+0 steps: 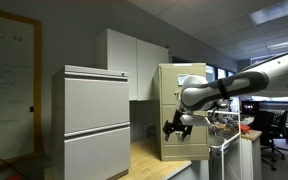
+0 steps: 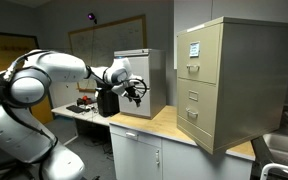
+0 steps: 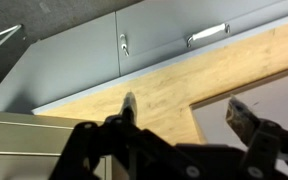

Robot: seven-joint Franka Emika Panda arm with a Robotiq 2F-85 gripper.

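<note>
My gripper is open above the wooden counter (image 3: pixel 167 112), its two dark fingertips wide apart with bare counter and part of the white-grey cabinet seen between them. In exterior view 1 the gripper (image 1: pixel 176 128) hangs in front of the beige file cabinet (image 1: pixel 184 147). Exterior view 2 has the gripper (image 2: pixel 138 97) in front of the white-grey cabinet (image 2: pixel 155 104), over the counter (image 2: pixel 171 127). No object is held.
A tall beige file cabinet (image 2: pixel 203 112) with drawers stands on the counter's right part. Grey doors (image 2: pixel 175 157) with handles lie below the counter edge. The counter's middle is clear. A white two-drawer cabinet (image 1: pixel 91 125) stands left in exterior view 1.
</note>
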